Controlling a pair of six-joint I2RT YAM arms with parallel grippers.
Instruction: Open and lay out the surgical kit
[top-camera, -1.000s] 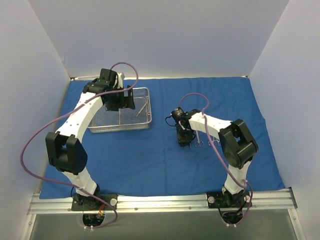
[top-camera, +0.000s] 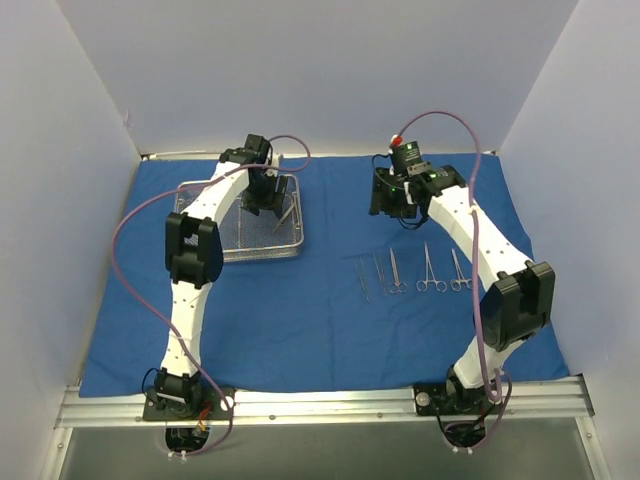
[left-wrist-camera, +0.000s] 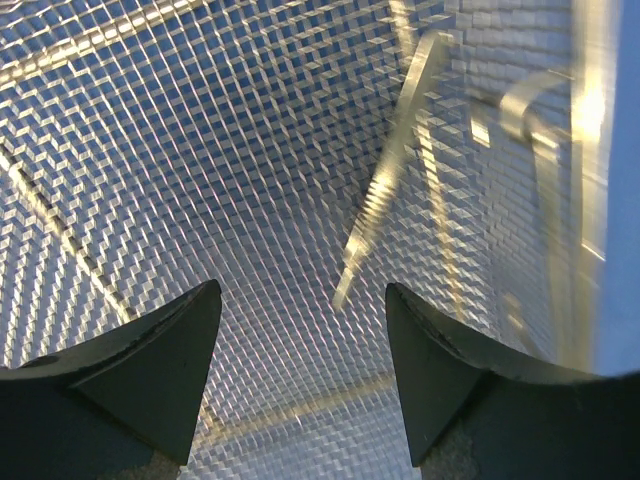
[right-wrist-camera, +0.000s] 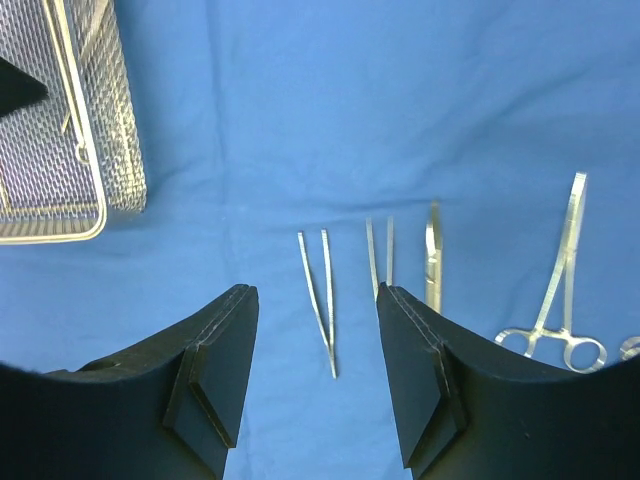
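My left gripper (top-camera: 265, 206) is open over the wire mesh tray (top-camera: 262, 254), with nothing between its fingers. In the left wrist view a slim metal instrument (left-wrist-camera: 385, 175) lies slanted on the mesh, its lower tip just beyond the gap between the fingertips. My right gripper (top-camera: 393, 208) stands open and empty above bare cloth, up from the row of laid-out instruments. That row holds slim tweezers (top-camera: 363, 281), another pair of tweezers (top-camera: 380, 272), a ring-handled tool (top-camera: 395, 272), a scissor-like clamp (top-camera: 429, 271) and another clamp (top-camera: 460, 271).
A blue cloth (top-camera: 270, 330) covers the table, clear in front of the tray and between tray and instruments. The tray's raised rim (right-wrist-camera: 100, 195) stands left of the row. Grey walls close in the back and sides.
My right gripper has moved away from the instrument row, back and to the right, and has spread wider, uncovering the tweezers. My left gripper has shifted right over the tray, towards the slim instrument.
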